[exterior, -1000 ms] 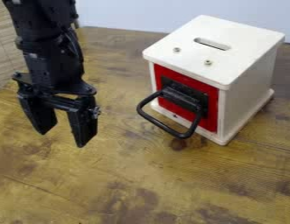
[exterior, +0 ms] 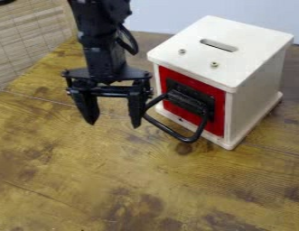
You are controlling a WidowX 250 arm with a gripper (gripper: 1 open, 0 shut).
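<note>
A white wooden box (exterior: 252, 95) stands on the right of the table, with a slot and two small bolts on its top. Its front has a red panel (exterior: 217, 91) carrying a black bar handle (exterior: 189, 136) that sticks out toward the left. My black gripper (exterior: 113, 114) hangs open, fingers pointing down, just left of the handle. Its right finger is close to the handle's left end; whether they touch I cannot tell. Nothing shows between the fingers.
The wooden table (exterior: 103, 180) is clear in front and to the left. A woven mat or screen (exterior: 25, 50) is at the back left, and a white wall is behind.
My gripper has moved right and up in the picture, from the left side to beside the box's handle. The box looks unmoved.
</note>
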